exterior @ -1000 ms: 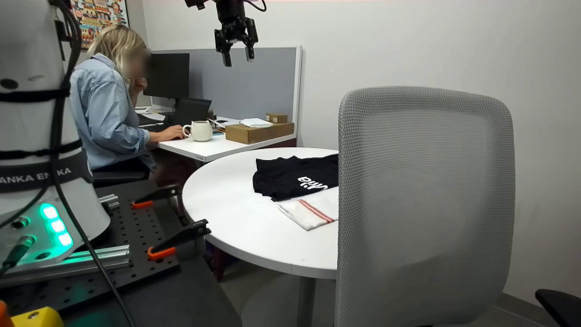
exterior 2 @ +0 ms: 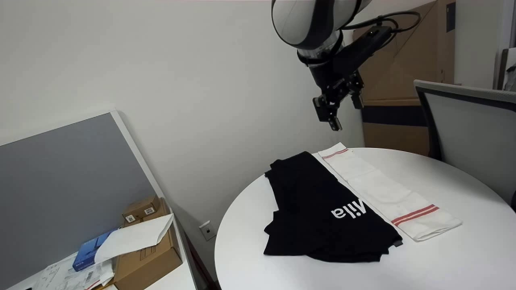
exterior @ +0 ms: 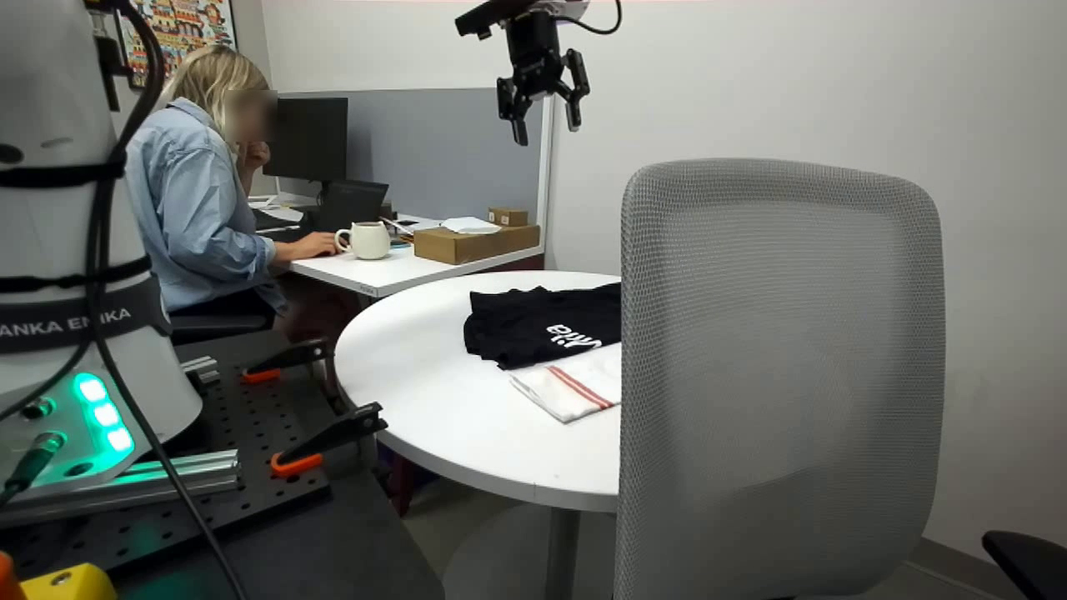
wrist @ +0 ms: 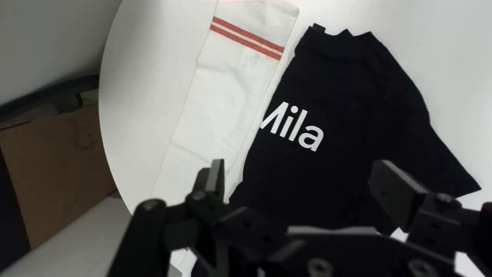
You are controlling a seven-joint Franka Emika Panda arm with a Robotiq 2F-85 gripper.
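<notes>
A black T-shirt [exterior 2: 309, 208] with white "Mila" lettering lies fairly flat on the round white table [exterior 2: 242, 261]. Alongside it is a folded white towel [exterior 2: 382, 186] with red stripes near its ends; in the wrist view the towel [wrist: 221, 97] lies left of the shirt [wrist: 350, 101]. High over the table hangs my gripper [exterior: 546, 130], open, its fingers well apart and nothing between them. From the wrist, the gripper shows above the shirt's lower part, touching neither cloth. The chair hides part of both cloths in exterior view 1.
A grey mesh chair [exterior: 780, 380] stands against the near side of the table. Beyond the table, a desk carries a cardboard box [exterior: 475, 243] and a white mug [exterior: 368, 241], with a seated person [exterior: 205, 200] at it. Bare tabletop surrounds the cloths.
In exterior view 1 my gripper has travelled right and slightly down, staying open. Shirt, towel, chair and person look unmoved.
</notes>
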